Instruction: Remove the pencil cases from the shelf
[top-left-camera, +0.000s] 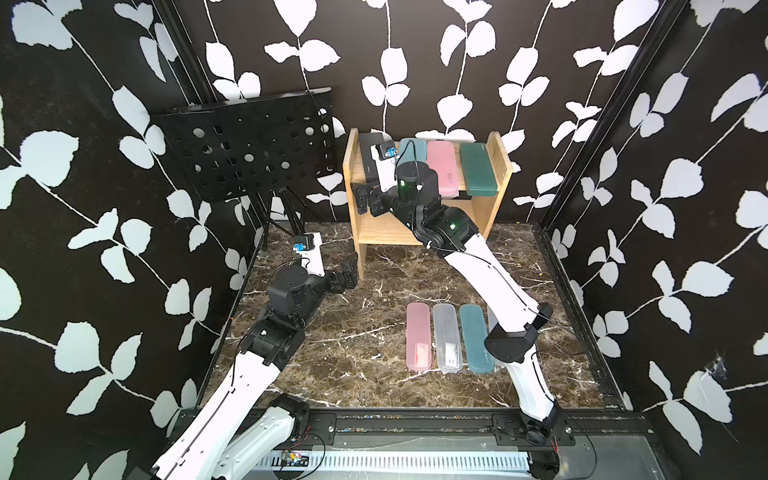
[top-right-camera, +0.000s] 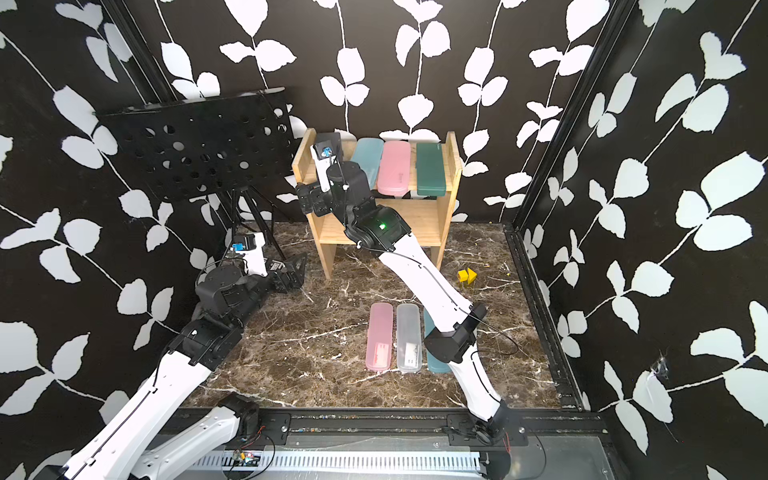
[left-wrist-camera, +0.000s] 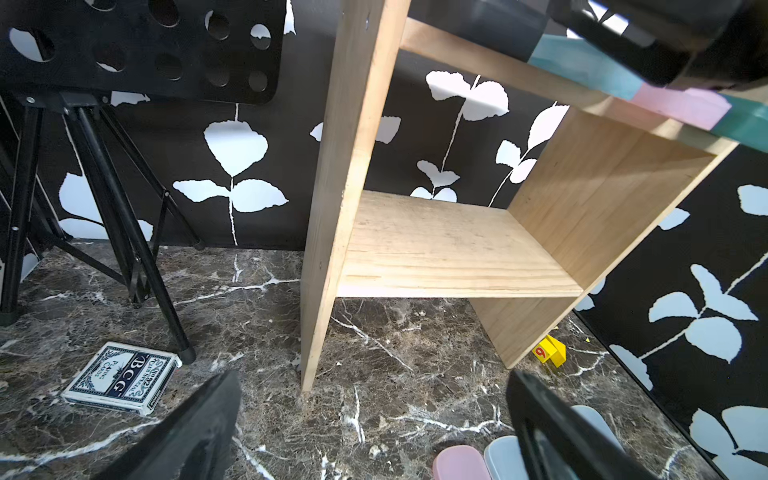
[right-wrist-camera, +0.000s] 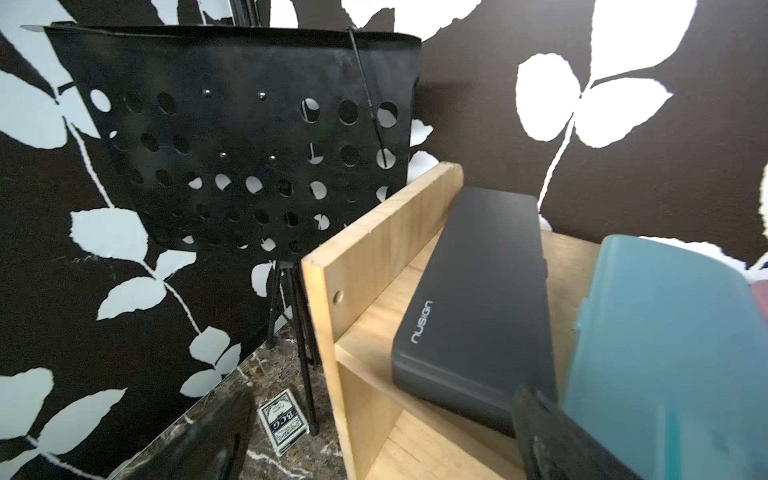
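Observation:
On the wooden shelf (top-left-camera: 483, 209), the top board carries a dark grey pencil case (right-wrist-camera: 484, 304) at the left end, then a light blue one (right-wrist-camera: 656, 352), a pink one (top-left-camera: 444, 166) and a dark green one (top-left-camera: 478, 169). My right gripper is open in front of the grey case's near end, its right finger overlapping that case in the wrist view. Nothing is between its fingers. Over the table, left of the shelf's front, my left gripper stands open and empty.
Pencil cases in pink (top-left-camera: 418, 336), clear (top-left-camera: 447, 337) and blue (top-left-camera: 477, 338) lie side by side on the table's front half. A black perforated stand (top-left-camera: 256, 144) is left of the shelf. A card box (left-wrist-camera: 122, 376) and yellow block (top-right-camera: 467, 275) also lie on the table.

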